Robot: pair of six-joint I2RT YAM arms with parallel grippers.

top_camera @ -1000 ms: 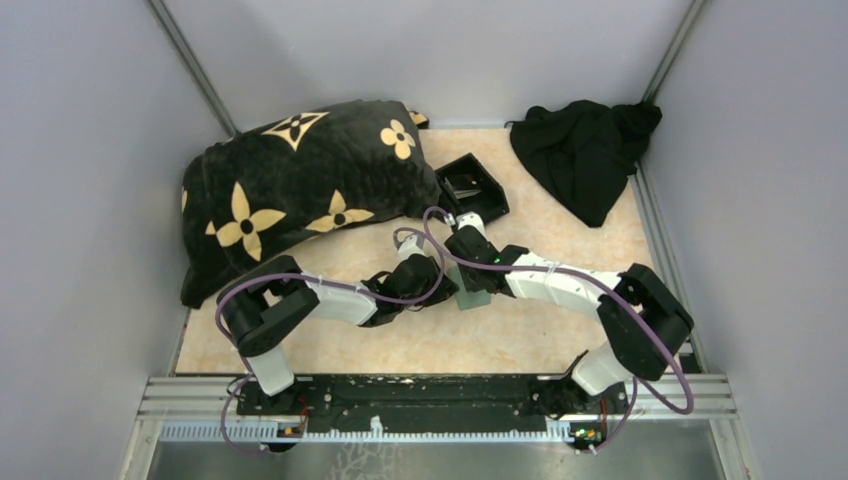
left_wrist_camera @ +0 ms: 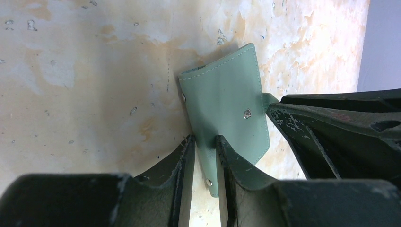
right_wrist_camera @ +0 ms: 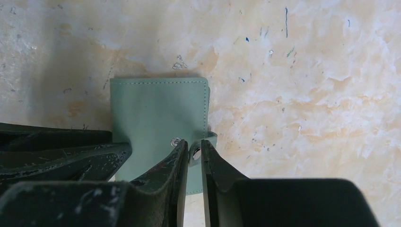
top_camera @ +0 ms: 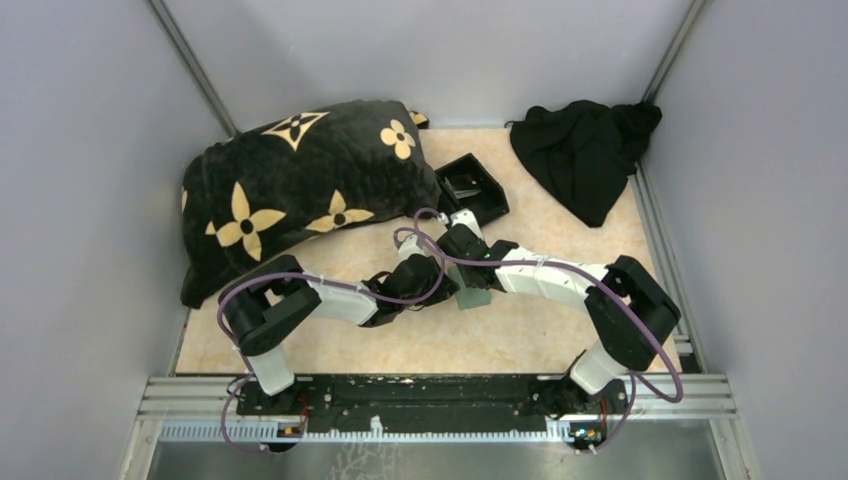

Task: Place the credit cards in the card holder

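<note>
A sage-green card holder (left_wrist_camera: 224, 94) with stitched edges and a snap stud lies on the table between the two arms. On its left edge, my left gripper is shut, pinching the green material. At the opposite side, a short strap (right_wrist_camera: 208, 138) with a metal snap stands up from the holder. The right gripper has its fingertips close around that strap, a narrow gap between them; whether they grip it is unclear. From above, the arms cover part of the holder (top_camera: 474, 298). No credit card can be made out clearly.
A black open box (top_camera: 487, 203) with small light items stands behind the grippers. A dark patterned cushion (top_camera: 300, 170) fills the back left, and black cloth (top_camera: 580, 155) lies back right. Bare tabletop (top_camera: 530, 335) shows toward the front.
The right arm has shifted slightly left, toward the card holder's strap side. The left arm and the holder look unmoved.
</note>
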